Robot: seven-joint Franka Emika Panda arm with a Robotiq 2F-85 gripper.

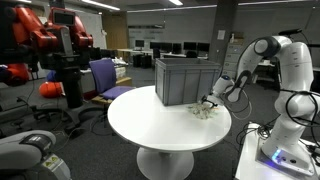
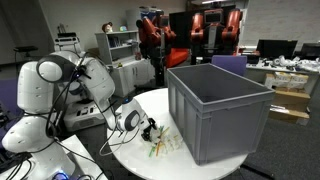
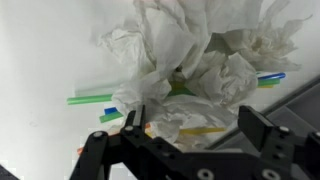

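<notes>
In the wrist view, crumpled white tissues [image 3: 170, 45] lie over several thin coloured sticks or pens. A green stick [image 3: 92, 99], an orange one [image 3: 200, 131] and a blue-tipped one [image 3: 272, 76] poke out from under the paper. My gripper stands open just above the pile, one black fingertip at each side, with tissue visible in the gap. Whether the fingers touch the paper I cannot tell. From the second exterior view, the gripper [image 2: 150, 134] points down at the pile on the white round table.
A large grey bin [image 2: 218, 112] stands on the table [image 1: 150, 120] close beside the pile, its tall wall an obstacle. The table's front and left part is bare. Office chairs and a red-black robot [image 1: 55, 45] are beyond.
</notes>
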